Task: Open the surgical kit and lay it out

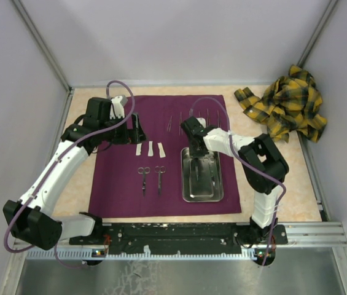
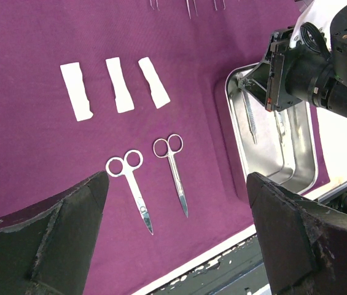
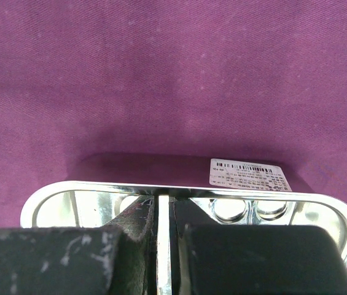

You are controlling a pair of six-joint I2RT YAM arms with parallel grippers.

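Note:
A steel tray (image 1: 201, 193) with instruments inside sits on the purple cloth (image 1: 118, 190). My right gripper is shut at the tray's rim, with a silver strip showing at its fingertips; whether it grips that is unclear. In the left wrist view it is over a long instrument (image 2: 250, 120). My left gripper (image 1: 135, 129) hangs open above the cloth. Below it lie three white packets (image 2: 118, 86) and two pairs of scissors (image 2: 173, 172). Several thin instruments (image 1: 180, 120) lie in a row at the back.
A yellow-black plaid cloth (image 1: 290, 101) is heaped at the back right. The left part and front left of the purple cloth are clear. A label (image 3: 247, 173) shows on the tray's outer side.

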